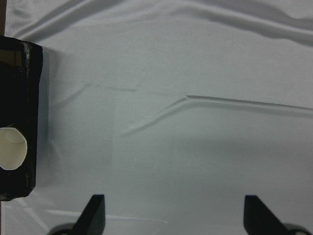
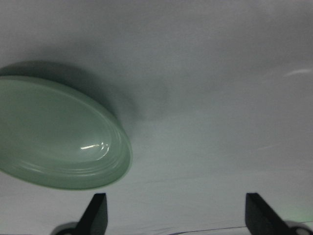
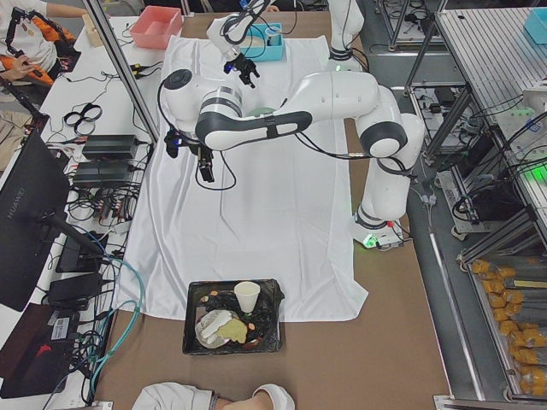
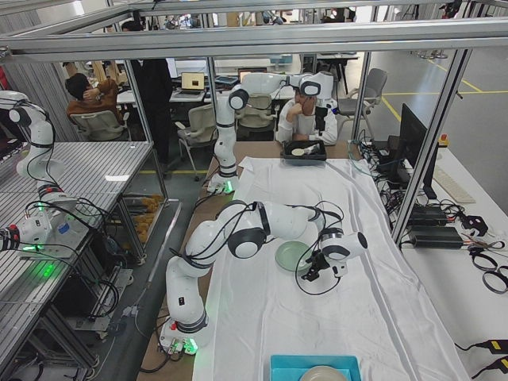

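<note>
My left gripper [image 3: 205,171] hangs open above the white cloth. In the left wrist view a black tray [image 1: 27,85] lies at the left edge with a white cup [image 1: 12,148] in it; the camera left view also shows a round dish and scraps there. My right gripper [image 4: 316,268] is open over the cloth beside a green plate [image 4: 287,252], which fills the left of the right wrist view [image 2: 58,132]. Nothing shows between either pair of fingers.
A blue bin [image 4: 283,369] with a round dish in it stands at the far end from the black tray. Monitor [image 3: 26,222], cables and boxes line one side. A person sits beyond the tray. The cloth's middle is largely clear.
</note>
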